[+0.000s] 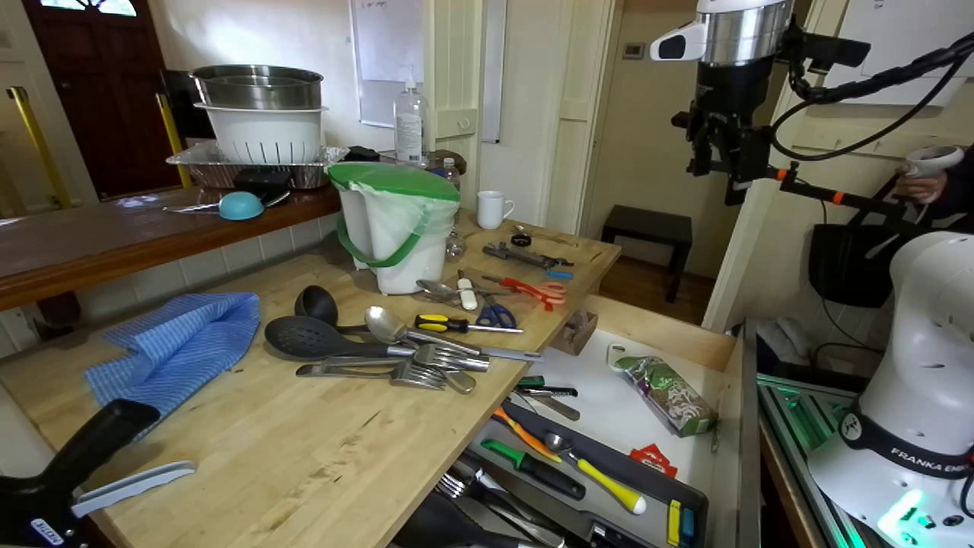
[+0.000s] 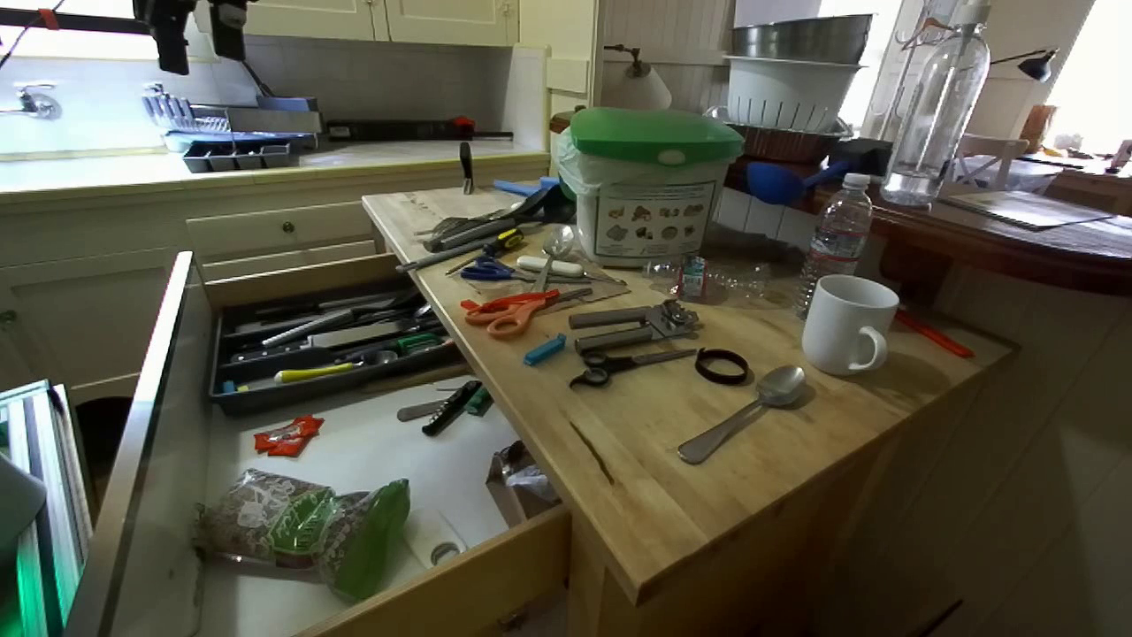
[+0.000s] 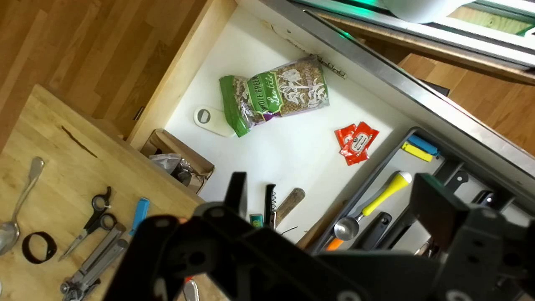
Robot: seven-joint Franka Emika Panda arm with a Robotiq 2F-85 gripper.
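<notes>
High above the open drawer (image 1: 598, 361) hangs my gripper, its two dark fingers wide apart in the wrist view and nothing between them. Beneath it in the drawer lie a bag of green lentils (image 3: 281, 93), red packets (image 3: 357, 143) and a grey utensil tray (image 3: 368, 188). A yellow-handled scoop (image 3: 383, 195) rests in that tray. On the wooden counter (image 2: 679, 510) are a metal spoon (image 2: 738, 414), black scissors (image 2: 626, 364), orange-red scissors (image 2: 509, 311), a can opener (image 2: 637, 324) and a white mug (image 2: 849, 324). None of these touches the gripper.
A white bin with a green lid (image 1: 397, 228) stands at the counter's back. Forks, ladles and a blue cloth (image 1: 183, 342) cover part of the counter, whose front area is bare. A water bottle (image 2: 838, 239) stands near the mug.
</notes>
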